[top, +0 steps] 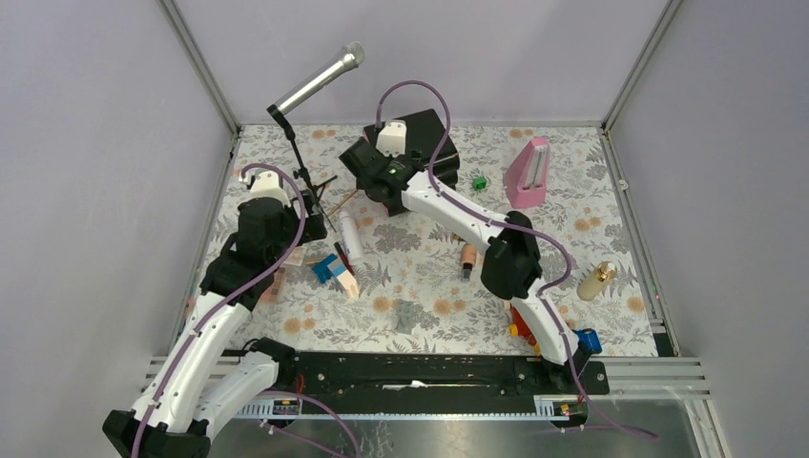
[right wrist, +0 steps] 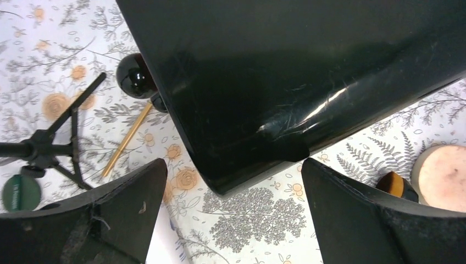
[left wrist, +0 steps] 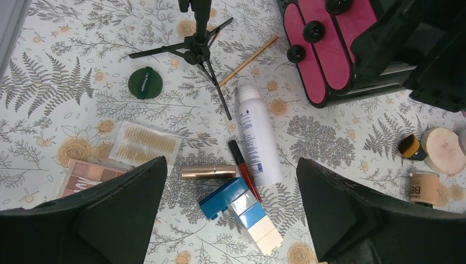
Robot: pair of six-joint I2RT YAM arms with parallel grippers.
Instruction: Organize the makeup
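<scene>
The black box with pink drawers and black knobs stands at the back. Over its front, my right gripper is open, the box's corner visible between and beyond its fingers. My left gripper hangs open above the left-hand items, holding nothing. Below it lie a copper tube, a red-and-black pencil, a white bottle, a palette and a packet of thin sticks. A foundation-coloured bottle lies nearer the middle.
A microphone stand rises beside the box's left. Blue and white blocks lie at the left. A pink stand and a gold-capped bottle are at the right. The front middle is mostly clear.
</scene>
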